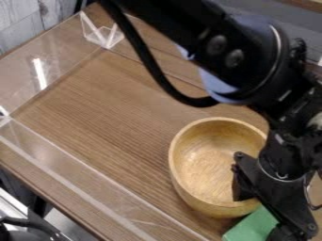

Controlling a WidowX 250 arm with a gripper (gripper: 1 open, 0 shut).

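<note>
A wooden bowl (201, 165) stands at the right of the table. My black gripper (270, 198) is low at the bowl's right side, its near finger over the rim and the other over a green object (248, 228) lying just below the bowl. The black arm covers much of the right and upper right of the view. Whether anything is between the fingers cannot be told.
The wooden table (101, 113) is clear to the left of the bowl. A small clear plastic piece (101, 30) stands at the back left. A transparent strip runs along the left and front edges, with cables beyond.
</note>
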